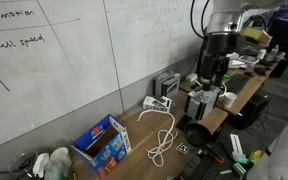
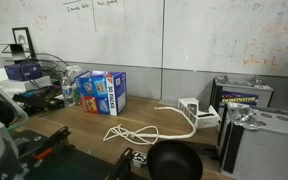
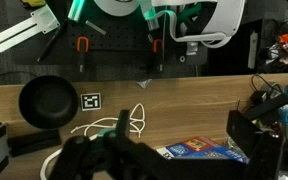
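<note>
In exterior view 1 my gripper [image 1: 217, 78] hangs at the right, high above the work surface and clear of everything on it. Two dark fingers stand well apart in the wrist view, with bare wood and part of a colourful carton showing between them, so the gripper looks open and empty. A black pan [image 3: 47, 102] lies on the left there; exterior view 2 has the same pan [image 2: 174, 160] at its front. A white cable [image 2: 129, 133] lies loosely looped on the wooden table. The blue and red carton [image 2: 102, 92] stands behind it to the left.
Metal cases [image 2: 269, 145] stand at the right, beside a small white box [image 2: 198, 113]. A square black-and-white marker [image 3: 91, 101] lies by the pan. Orange-handled tools and other loose items lie on the dark strip along the wrist view's top. Some wood around the cable is bare.
</note>
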